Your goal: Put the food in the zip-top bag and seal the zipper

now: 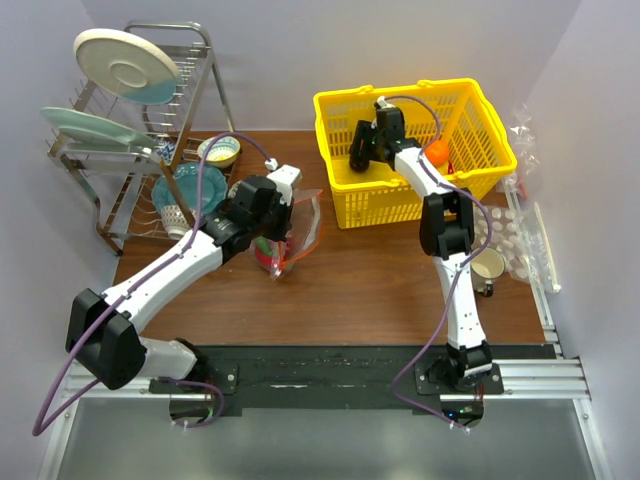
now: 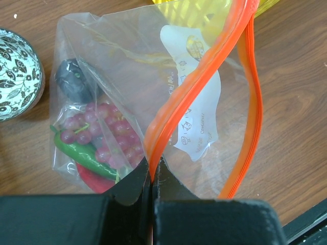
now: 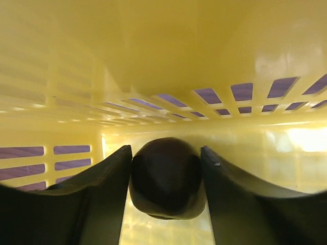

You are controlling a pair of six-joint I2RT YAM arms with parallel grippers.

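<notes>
The zip bag with orange zipper lies open on the table, holding red grapes, a green pepper, a dark item and something red. My left gripper is shut on the bag's zipper edge. In the yellow basket, my right gripper has its fingers part open on either side of a dark round food; whether it grips it is unclear. An orange fruit lies to the right in the basket.
A dish rack with plates and bowls stands at back left. A mug and clear plastic sheets lie at the right edge. The front middle of the table is clear.
</notes>
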